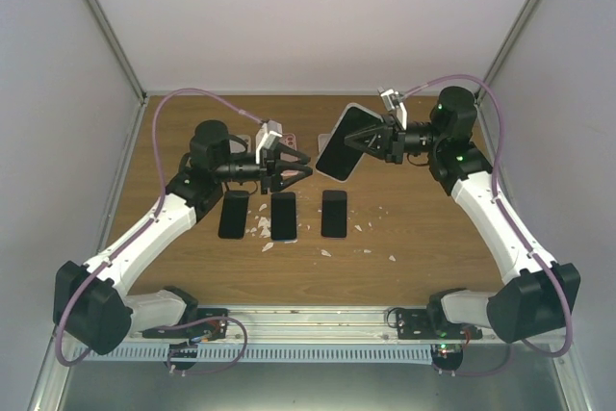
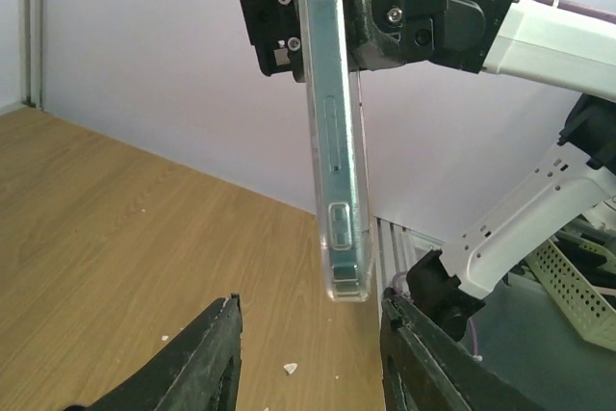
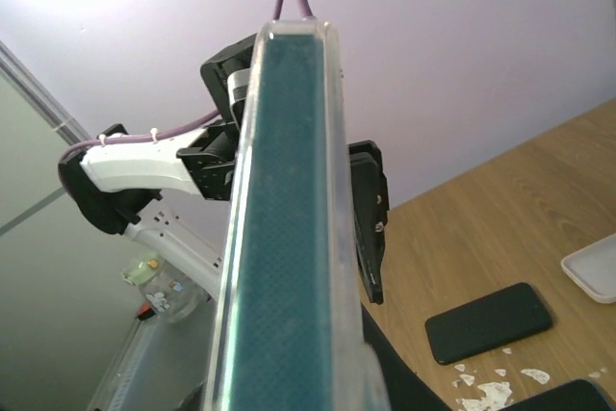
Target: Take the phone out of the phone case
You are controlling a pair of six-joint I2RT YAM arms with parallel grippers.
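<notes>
A phone in a clear case (image 1: 337,159) hangs tilted above the table, its dark screen facing up in the top view. My right gripper (image 1: 354,140) is shut on its upper right side, one finger across the screen. In the left wrist view, the cased phone (image 2: 337,141) appears edge-on; the right wrist view shows the clear case around a teal edge (image 3: 289,190). My left gripper (image 1: 310,166) stands open by the lower left end, its fingers (image 2: 207,358) apart with nothing between them. Whether it touches the case, I cannot tell.
Dark phones (image 1: 334,214) lie in a row below the hands, with white scraps (image 1: 262,226) between them. A pinkish case (image 1: 289,141) sits behind the left gripper. Clear wood spreads to the right and in front.
</notes>
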